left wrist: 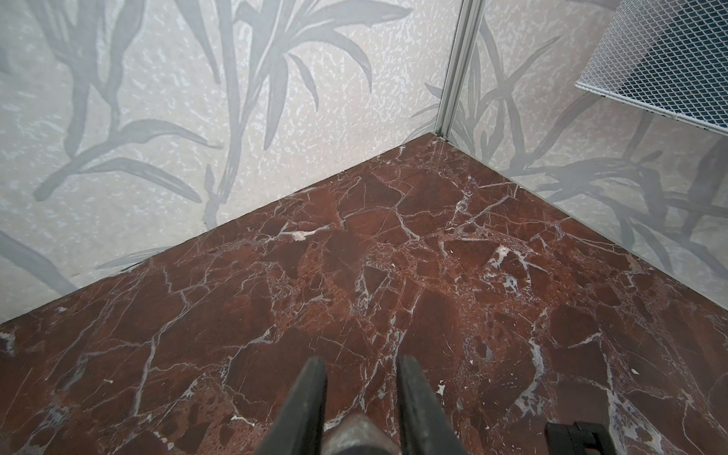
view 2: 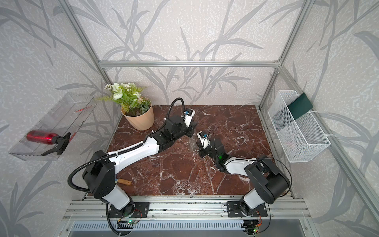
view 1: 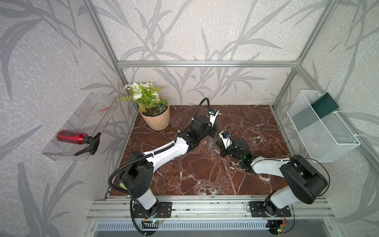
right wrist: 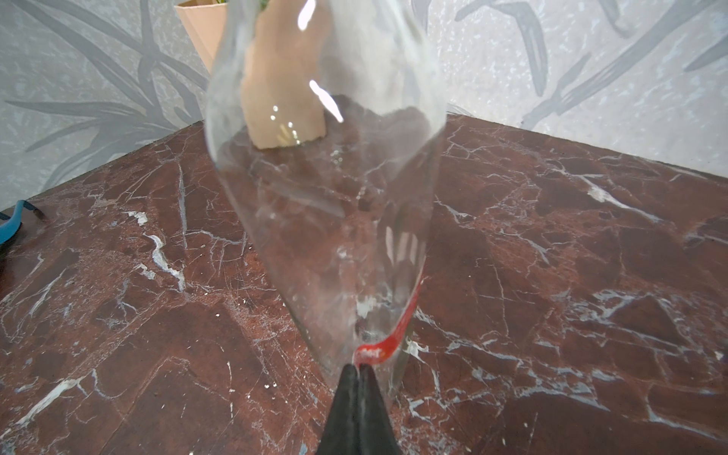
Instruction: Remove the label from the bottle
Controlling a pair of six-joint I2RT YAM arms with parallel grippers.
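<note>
A clear bottle [right wrist: 326, 197] hangs upright over the table between my two arms. My left gripper is shut on its top, which shows as a rounded clear tip between the fingers. A red strip [right wrist: 379, 350] of the label runs along the clear thing's lower right side and bends inward near its bottom. The tips of my right gripper are shut at the lower end of this strip. Whether any of the thin label is caught between them cannot be told. From above, the clear thing is hard to make out in the gap between the two grippers.
A flowerpot [view 1: 158, 119] stands at the back left. On the left wall a clear tray [view 1: 100, 118] holds a red bottle [view 1: 71, 137]; a white wire basket [view 1: 323, 126] hangs at right. A wooden handle [view 2: 124, 181] lies front left. The back right table is free.
</note>
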